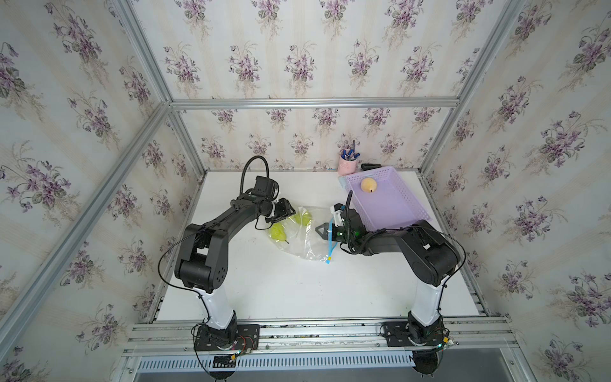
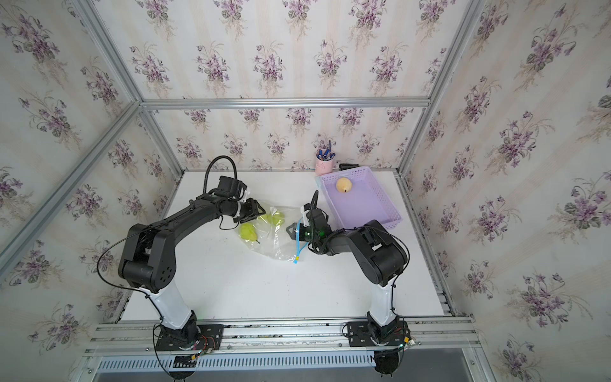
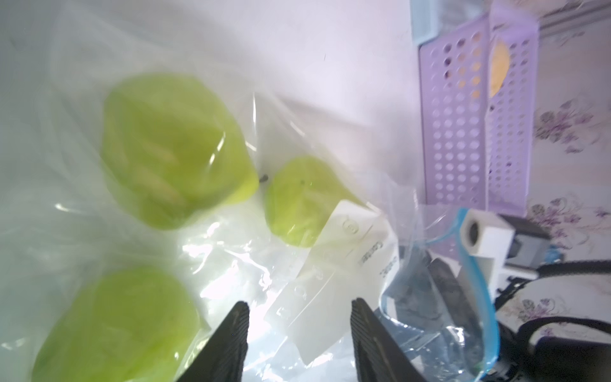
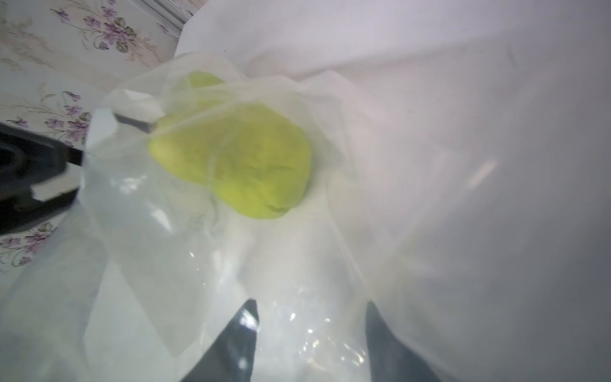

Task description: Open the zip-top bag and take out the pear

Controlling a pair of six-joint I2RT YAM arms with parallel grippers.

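A clear bag with a blue zip (image 1: 329, 245) lies mid-table holding green pears; the left wrist view shows three (image 3: 175, 146). My left gripper (image 1: 284, 210) hovers open at the bag's left end, nothing between its fingers. My right gripper is inside the bag's mouth, seen through hazy plastic, its fingertips apart, pointing toward a pear (image 4: 254, 159).
A lilac basket (image 1: 407, 197) with one pale yellow fruit (image 1: 368, 184) sits back right, beside a pink pen cup (image 1: 347, 164) and a dark object (image 1: 370, 166). The table's front is clear.
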